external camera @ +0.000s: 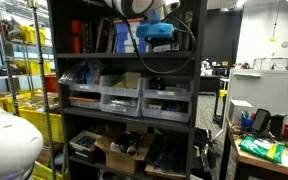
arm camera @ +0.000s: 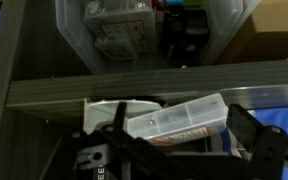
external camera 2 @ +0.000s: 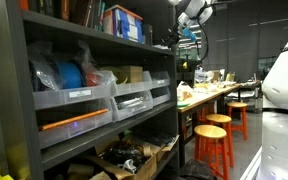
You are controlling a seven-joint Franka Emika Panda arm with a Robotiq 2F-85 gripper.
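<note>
In the wrist view my gripper is open, its two dark fingers spread wide near the bottom of the picture. Past the fingers, and between them in this view, lies a pale, slanted box-like item [arm camera: 179, 119] with a clear or glossy surface. I cannot tell how far it is from the fingertips. Blue-and-white items [arm camera: 277, 118] show to its right. In exterior view 1 the white arm [external camera: 139, 8] reaches across the top of the dark shelf unit [external camera: 197, 90]; the fingers are too small to make out there.
A dark shelf edge [arm camera: 164, 85] crosses the wrist view, with a clear bin [arm camera: 69, 30] of small boxes beyond it. Grey bins [external camera: 119, 103] fill the middle shelf, and a cardboard box [external camera: 119, 158] stands lower down. To the right is a wooden table [external camera: 274, 158].
</note>
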